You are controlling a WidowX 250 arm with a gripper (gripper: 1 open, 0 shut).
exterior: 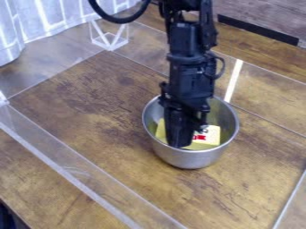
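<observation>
A steel bowl (pixel 191 156) stands on the wooden table in the middle of the view, with a yellow object (pixel 206 134) inside it that has red and white markings. My black gripper (pixel 180 136) reaches down from above into the left part of the bowl, over the yellow object. Its fingertips are dark and partly hidden, and I cannot see anything between them.
The wooden table (pixel 84 107) has free room to the left and in front. Clear strips cross it at the lower left and right. A white wire stand (pixel 110 34) and a pale curtain are at the back left.
</observation>
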